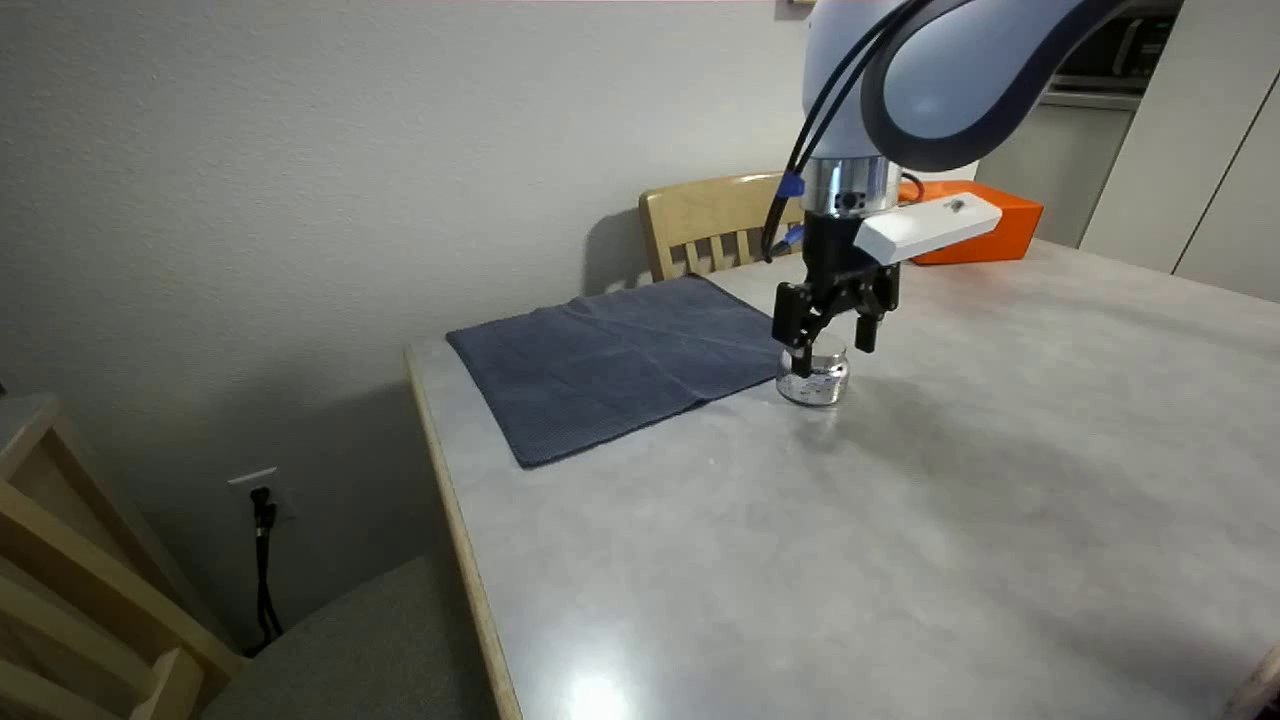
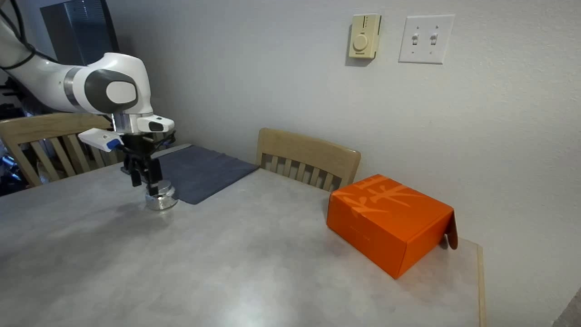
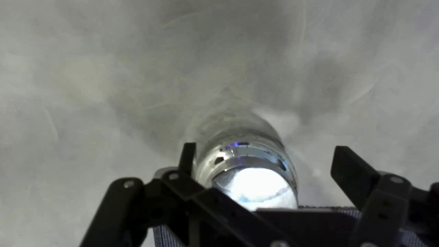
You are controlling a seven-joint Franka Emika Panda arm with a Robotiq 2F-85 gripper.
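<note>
A small shiny jar (image 1: 812,385), glassy or silvery, rests upright on the grey table beside the corner of a dark blue cloth (image 1: 624,360). My gripper (image 1: 824,348) points down at the jar's top with its fingers spread. In the wrist view the jar (image 3: 247,164) lies between the open fingers, close to the left fingertip (image 3: 188,158). A clear gap separates it from the right fingertip (image 3: 349,173). Whether the left finger touches the jar, I cannot tell. In the second exterior view the jar (image 2: 161,197) is partly covered by a finger.
An orange box (image 2: 389,218) stands at the table's far end near the wall. Wooden chairs (image 2: 307,155) are tucked against the table's edges. Most of the grey tabletop (image 1: 960,540) is bare.
</note>
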